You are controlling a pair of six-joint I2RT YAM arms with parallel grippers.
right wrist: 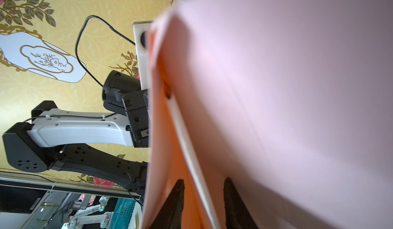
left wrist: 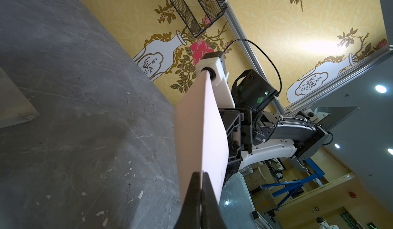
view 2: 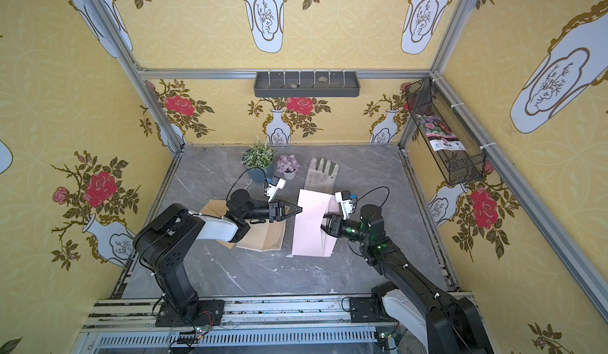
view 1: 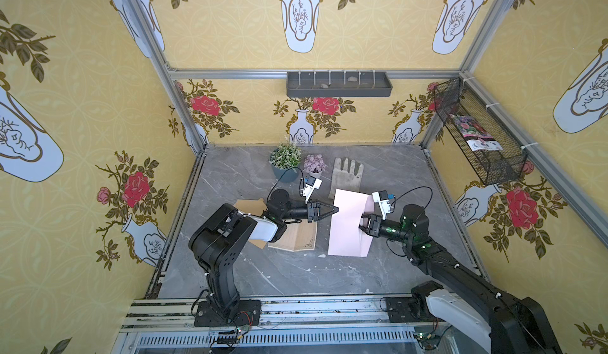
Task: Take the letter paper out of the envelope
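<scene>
A pale pink folded envelope (view 1: pixel 345 230) stands between my two grippers, raised over the middle of the table. My left gripper (view 1: pixel 336 209) is shut on the envelope's left edge; in the left wrist view its fingers (left wrist: pixel 191 198) meet along that thin edge. From the right, my right gripper (view 1: pixel 362 222) reaches inside the envelope's mouth. Its fingers (right wrist: pixel 174 204) stand apart, inside the orange-tinted pocket. A narrow white edge, apparently the letter paper (right wrist: pixel 186 147), runs between them. How deep the paper sits inside is hidden.
An unfolded brown cardboard piece (view 1: pixel 294 237) lies under the left arm. Behind stand a green potted plant (view 1: pixel 286 157), a small purple plant (view 1: pixel 314 164) and a grey glove (view 1: pixel 346 175). The table in front is clear.
</scene>
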